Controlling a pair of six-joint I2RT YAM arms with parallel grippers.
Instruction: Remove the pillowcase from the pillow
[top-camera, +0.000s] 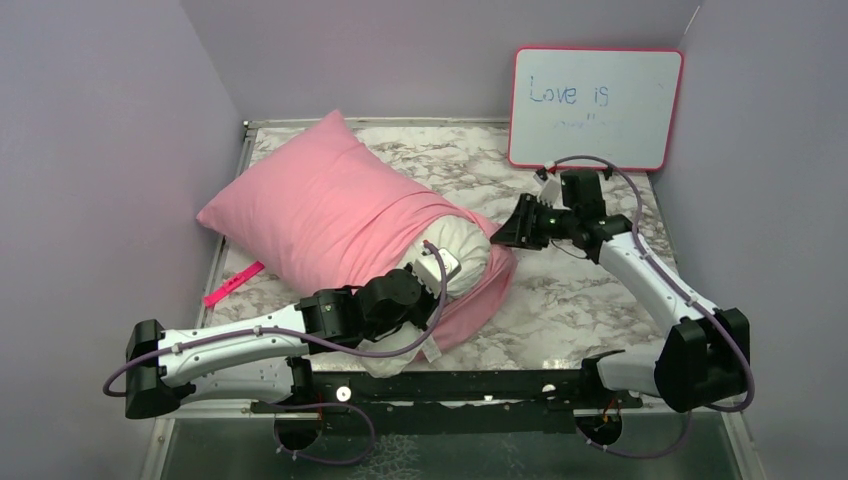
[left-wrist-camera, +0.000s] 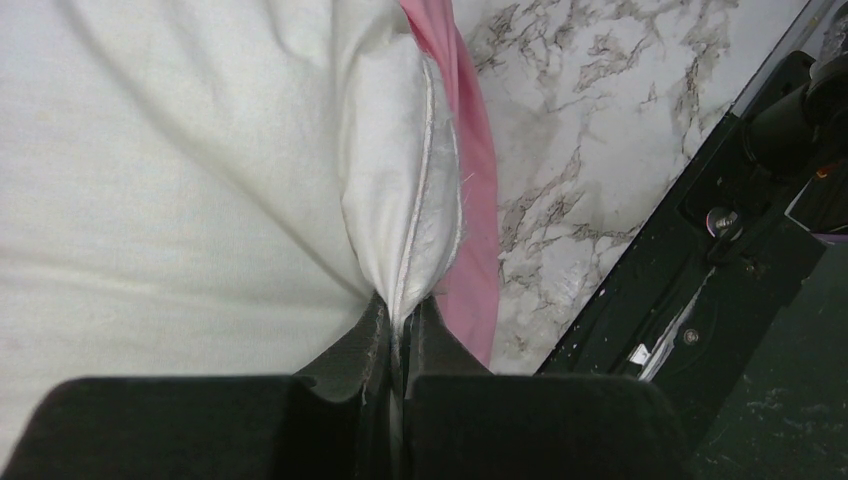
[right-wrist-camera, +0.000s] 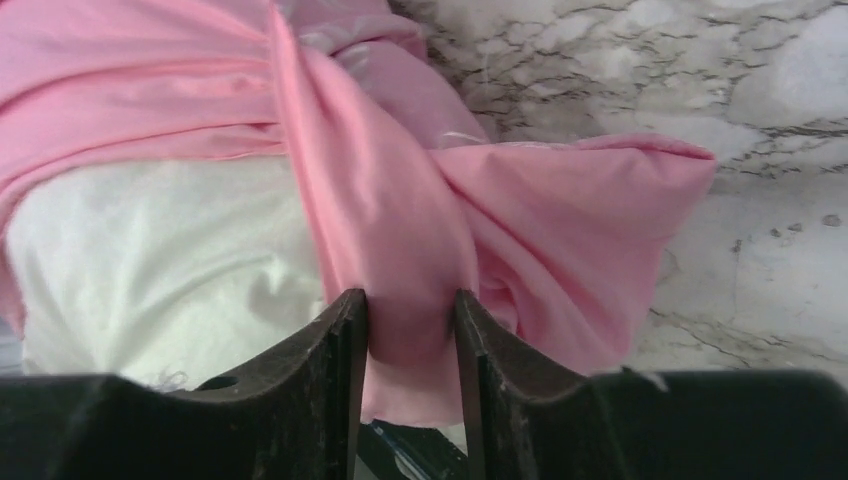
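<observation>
The pink pillowcase (top-camera: 310, 200) covers most of the pillow, and its open end is turned toward the right. White pillow (top-camera: 455, 245) bulges out of that opening in the top view. In the left wrist view my left gripper is shut on a pinched fold of the white pillow (left-wrist-camera: 200, 170), with pink cloth just behind. My right gripper stands part open at the case's hem, a fold of the pink pillowcase (right-wrist-camera: 400, 230) lying between its fingers. The cloth there is not visibly squeezed. The left gripper's tips are hidden in the top view.
A whiteboard (top-camera: 595, 108) with writing leans at the back right. A pink strap (top-camera: 234, 284) lies at the left edge. The marble tabletop (top-camera: 575, 310) is bare to the right of the pillow, and walls close in the sides.
</observation>
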